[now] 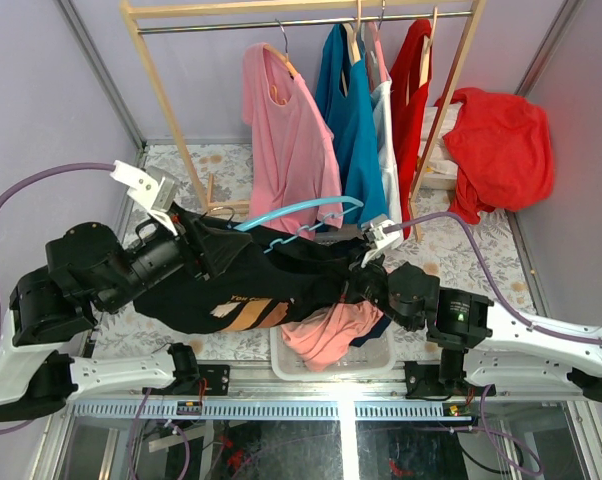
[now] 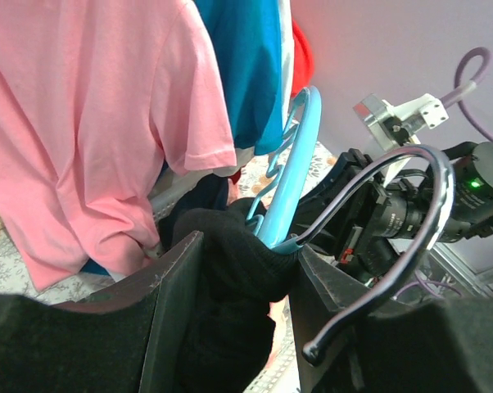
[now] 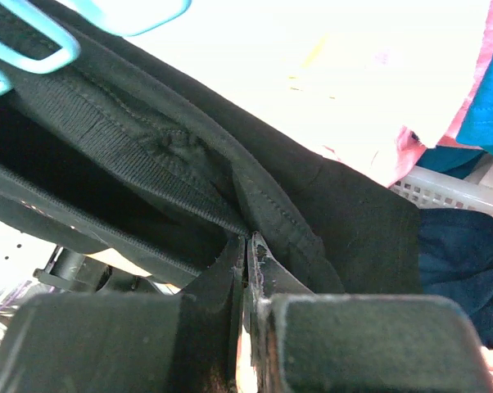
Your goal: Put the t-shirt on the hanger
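Observation:
The black t-shirt (image 1: 281, 265) hangs bunched between my two arms, an orange print on its lower front. A light blue hanger (image 1: 301, 208) lies at its neckline, one arm sticking out towards the right; its far end shows outside the cloth. In the left wrist view the hanger (image 2: 300, 168) and black cloth are between the separated fingers of my left gripper, its metal hook (image 2: 418, 246) curving towards the camera. My right gripper is shut on the shirt's collar edge, the fabric pinched at its tips. Part of the hanger (image 3: 33, 53) shows upper left there.
A wooden rack with a metal rail (image 1: 311, 22) stands behind, holding a pink shirt (image 1: 286, 130), a blue shirt (image 1: 353, 125) and other garments. A white basket (image 1: 371, 360) with clothes sits below the shirt. Red cloth (image 1: 499, 145) lies at right.

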